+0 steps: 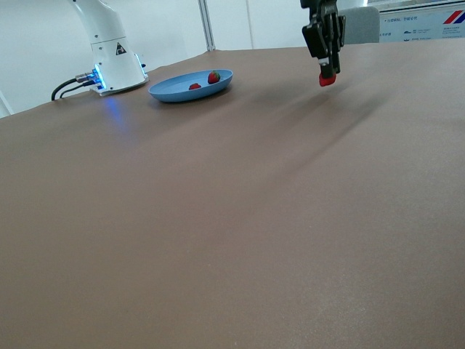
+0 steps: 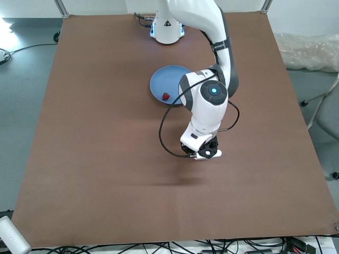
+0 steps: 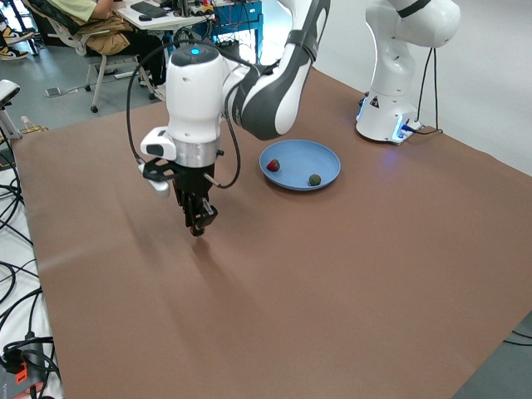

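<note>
My black gripper (image 1: pixel 327 69) hangs above the brown table, shut on a red strawberry (image 1: pixel 327 79), best seen in the top view. In the right view the gripper (image 3: pixel 198 228) is low over the table, left of the blue plate (image 3: pixel 300 152); in the left view it is mostly hidden under the arm's white wrist. The plate holds two strawberries, one (image 3: pixel 273 165) at its left and another (image 3: pixel 314 179) nearer its middle.
The white arm base (image 2: pixel 167 31) stands at the table's back, behind the plate. Cables line the table's edge outside it (image 3: pixel 25 316). The rest of the brown tabletop (image 2: pixel 132 174) is clear.
</note>
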